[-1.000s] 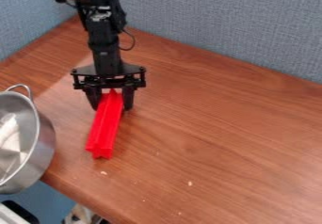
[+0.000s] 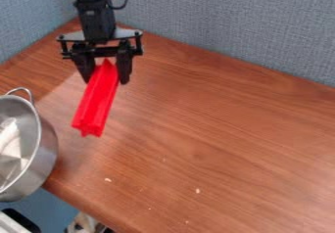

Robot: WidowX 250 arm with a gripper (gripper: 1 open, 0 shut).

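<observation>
My black gripper (image 2: 104, 65) hangs at the upper left of the camera view, shut on a red elongated object (image 2: 96, 100). The object slants down and slightly left from the fingers over the wooden table. Its lower end is near a metal pot (image 2: 39, 159) at the left edge, to the right of and above it in the picture. The pot is empty.
The wooden table (image 2: 222, 139) is clear across the middle and right, apart from small specks. Grey padded walls (image 2: 236, 26) stand at the back and left. Clutter shows below the table's front-left edge.
The gripper and red object have moved up and slightly left in the picture, toward the back, and the object now slants more. The pot has not moved.
</observation>
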